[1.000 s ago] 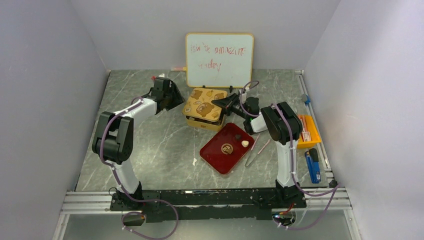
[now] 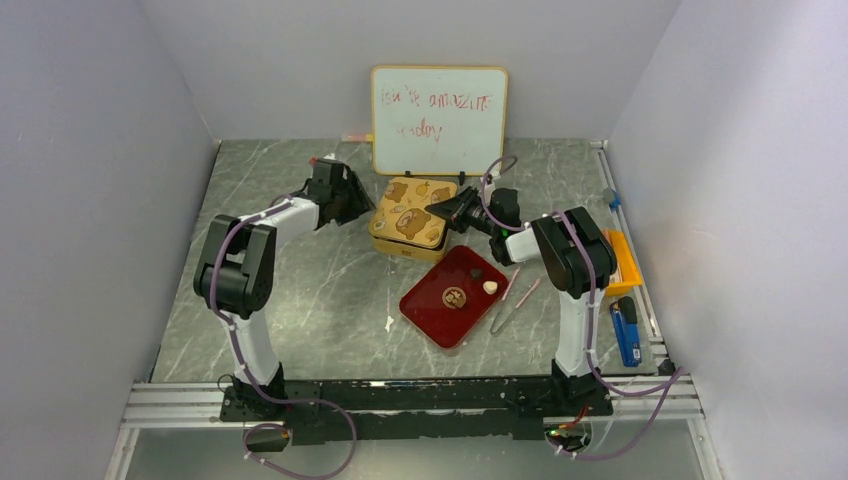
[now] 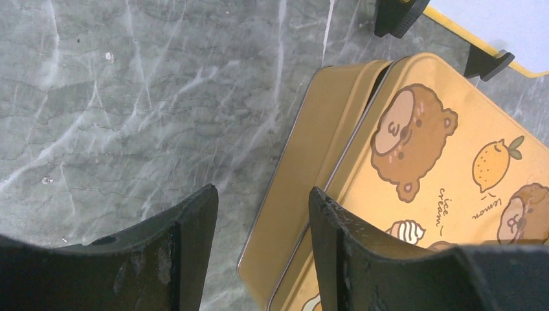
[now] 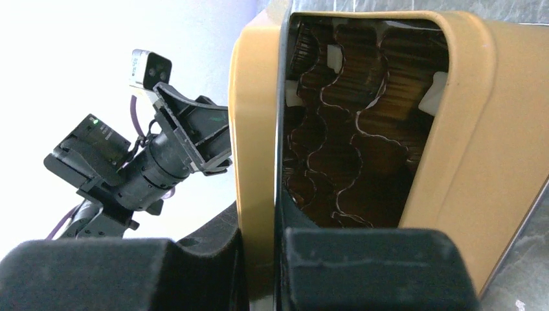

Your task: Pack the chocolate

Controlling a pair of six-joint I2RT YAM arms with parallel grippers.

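The yellow tin (image 2: 408, 250) stands at the table's back middle. Its bear-patterned lid (image 2: 412, 222) sits over it slightly tilted, with a dark gap along the side in the right wrist view. My right gripper (image 2: 437, 211) is shut on the lid's right edge. Through the gap show a brown wavy insert (image 4: 382, 123) and a few pale pieces, one a white piece (image 4: 434, 94). Left of the tin, my left gripper is open, its fingers apart and nothing held between them; its right finger overlaps the tin's side in the left wrist view.
A red tray (image 2: 428, 308) in front holds a round bear-marked piece (image 2: 453, 298), a dark piece (image 2: 476, 273) and a white piece (image 2: 490, 287). Tongs (image 2: 507, 312) lie to its right. A whiteboard (image 2: 440, 145) stands close behind the tin. The left table area is bare.
The lid has shifted slightly right and toward the front, and the gap at its front looks narrower. Both arms have moved slightly right, the left gripper coming closer to the tin.
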